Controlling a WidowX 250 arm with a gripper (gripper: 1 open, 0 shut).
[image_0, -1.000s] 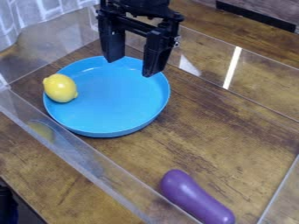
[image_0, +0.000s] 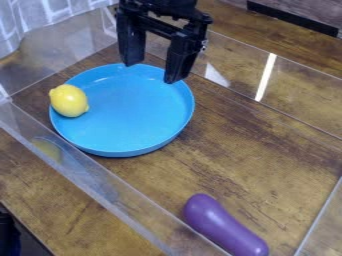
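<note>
My black gripper (image_0: 154, 56) hangs over the back of a blue plate (image_0: 127, 118), its two fingers spread apart, with nothing visible between them. A yellow lemon-like object (image_0: 70, 101) rests on the plate's left side. A purple eggplant-like object (image_0: 222, 222) lies on the wooden surface at the lower right.
Clear plastic walls (image_0: 80, 200) run along the left and around the work area. The wooden surface (image_0: 254, 140) right of the plate is bare. Nothing but the plate is under the gripper.
The gripper is now slightly higher and a little farther back. The plate and both objects have not moved.
</note>
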